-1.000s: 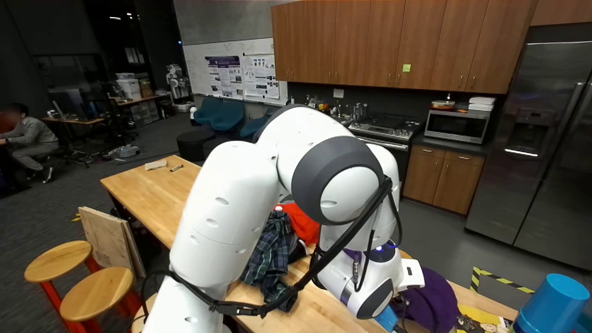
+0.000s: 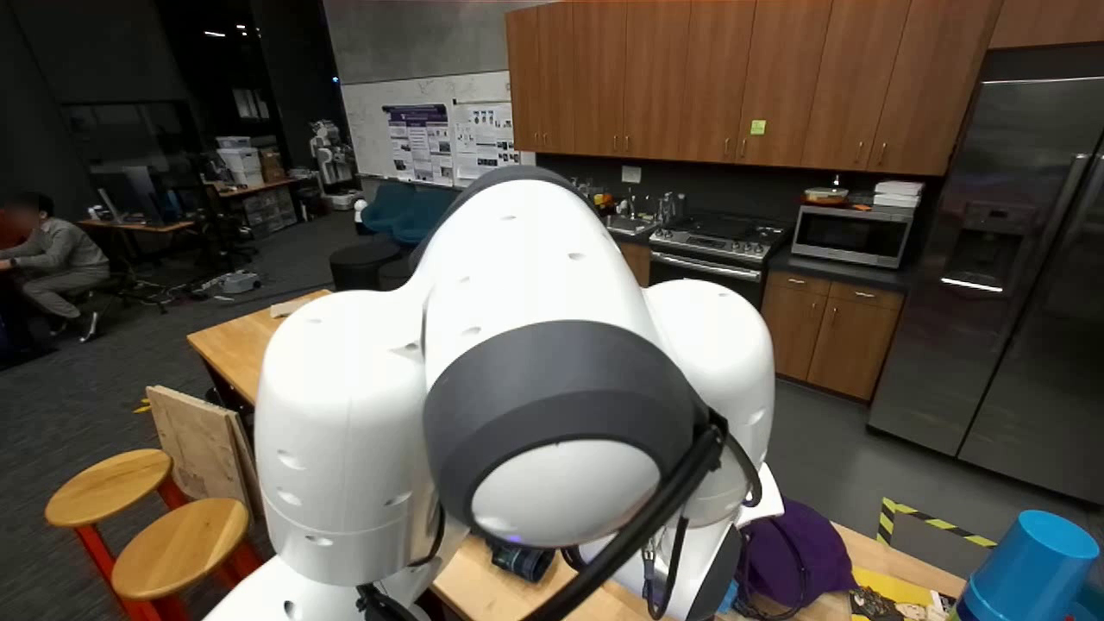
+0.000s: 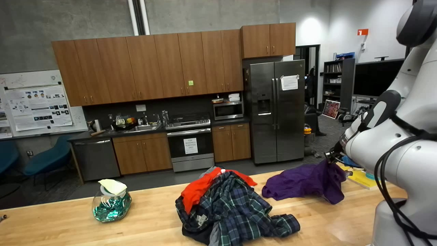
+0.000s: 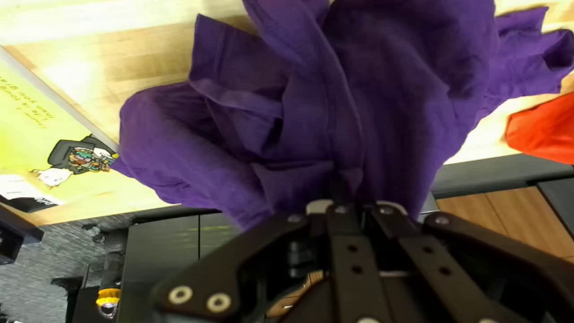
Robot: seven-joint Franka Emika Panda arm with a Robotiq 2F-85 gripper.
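Note:
A purple cloth lies crumpled at the right part of the table, its right end raised up to my gripper. In the wrist view the cloth fills the upper middle, bunched toward the gripper, whose fingers are closed on a fold of it. The pinched fold itself is dark and partly hidden. Exterior view 1 shows only part of the cloth, to the right of the arm; there the arm hides the gripper.
Left of the purple cloth lies a heap of clothes with a plaid shirt and a red garment. Farther left stands a glass jar. A yellow book lies beside the cloth, and a blue cup stands at the right.
In exterior view 1 the arm has swung and now covers more of the table, including most of the plaid and red clothes. The purple cloth's visible part there looks little changed.

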